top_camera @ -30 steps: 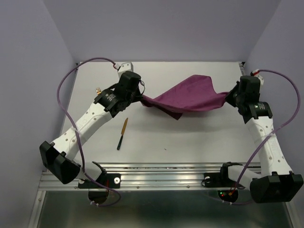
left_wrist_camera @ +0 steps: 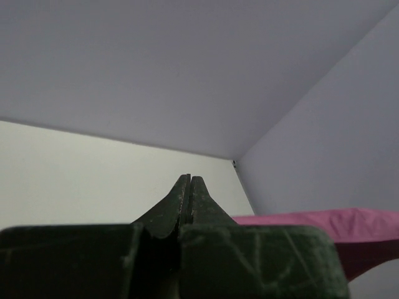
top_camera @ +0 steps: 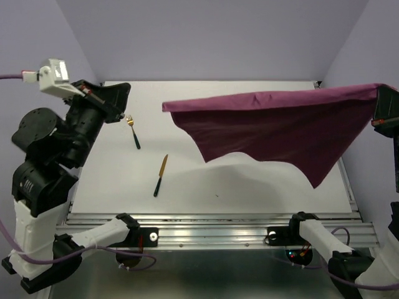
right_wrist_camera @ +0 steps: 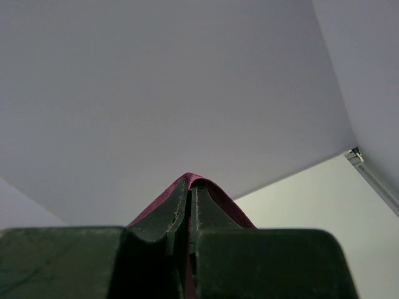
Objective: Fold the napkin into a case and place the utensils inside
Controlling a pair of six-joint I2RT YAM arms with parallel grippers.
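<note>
The purple napkin (top_camera: 262, 124) hangs stretched in the air above the table. One end is in my right gripper (top_camera: 381, 111), at the right edge of the top view. Cloth (right_wrist_camera: 215, 194) shows over and between the right fingertips in the right wrist view. The napkin's other end is free and apart from my left gripper, which is shut with nothing between its fingers. In the left wrist view, the napkin (left_wrist_camera: 330, 224) lies beyond it to the right. A gold fork with a dark handle (top_camera: 133, 131) and a knife (top_camera: 161, 176) lie on the table's left side.
The white table (top_camera: 206, 193) is otherwise bare, with open room under and in front of the napkin. A metal rail (top_camera: 206, 230) runs along the front. Grey walls (top_camera: 206, 37) close in the back and sides.
Both arms have risen and moved apart, lifting the napkin and pulling it out wide. Its left end has come out of my left gripper, which has moved away leftward.
</note>
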